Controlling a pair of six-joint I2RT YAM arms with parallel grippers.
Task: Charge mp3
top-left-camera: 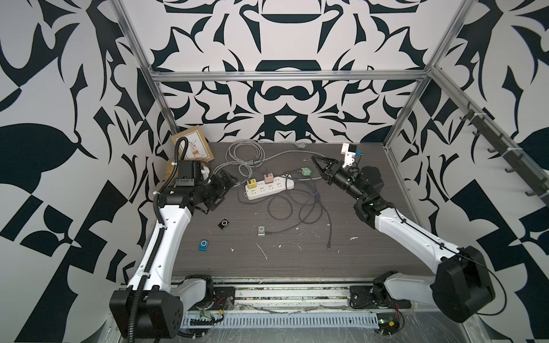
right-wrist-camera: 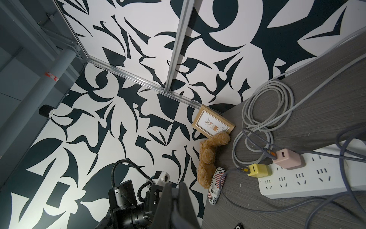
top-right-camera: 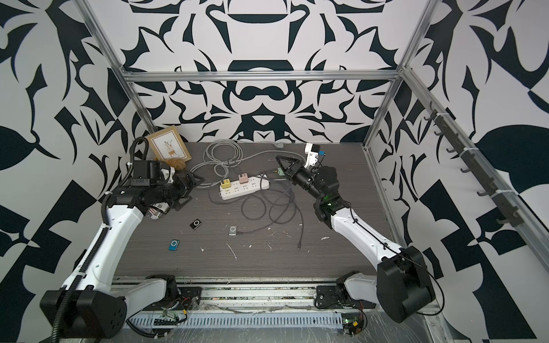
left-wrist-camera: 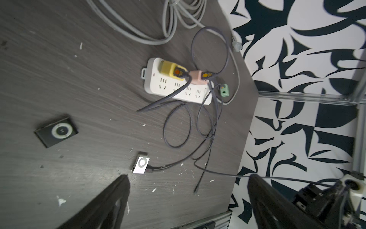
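Observation:
A silver MP3 player [left-wrist-camera: 141,164] lies on the table with a dark cable in its end. Left of it lies a black MP3 player [left-wrist-camera: 56,131] with no cable, and a blue one [top-left-camera: 203,244] sits nearer the front. The white power strip [top-left-camera: 255,193] carries a yellow adapter [right-wrist-camera: 259,170] and a pink adapter [right-wrist-camera: 289,159]. My left gripper is above the table's left side, open and empty. High at the right, my right gripper [top-left-camera: 314,159] is shut. A dark cable [left-wrist-camera: 228,175] rises toward it; whether its fingers pinch that cable is unclear.
A green adapter [top-left-camera: 306,171] lies behind the strip. Dark cables loop in front of it, one loose end [top-left-camera: 328,245] pointing forward. A grey cable coil [top-left-camera: 246,150], teddy bear [right-wrist-camera: 207,162] and picture frame [right-wrist-camera: 213,122] are at the back left. The front table is mostly clear.

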